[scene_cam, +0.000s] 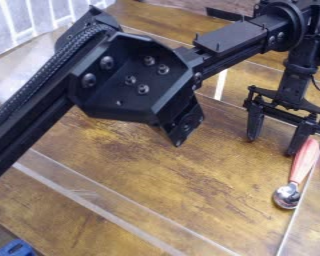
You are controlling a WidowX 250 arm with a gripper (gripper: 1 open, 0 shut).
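Observation:
My black gripper (272,133) hangs low at the right of the view, its two fingers apart and open, with nothing seen between them. Just right of and below it, an ice-cream scoop with a pinkish-red handle (304,157) and a metal head (286,197) lies on the wooden table (163,200). The handle's upper end is close by the right finger; whether they touch I cannot tell.
The arm's large black linkage crosses the upper left and hides part of the table. A white slatted object (36,25) stands at the top left, and a blue item (13,250) shows at the bottom-left corner. The middle foreground is clear.

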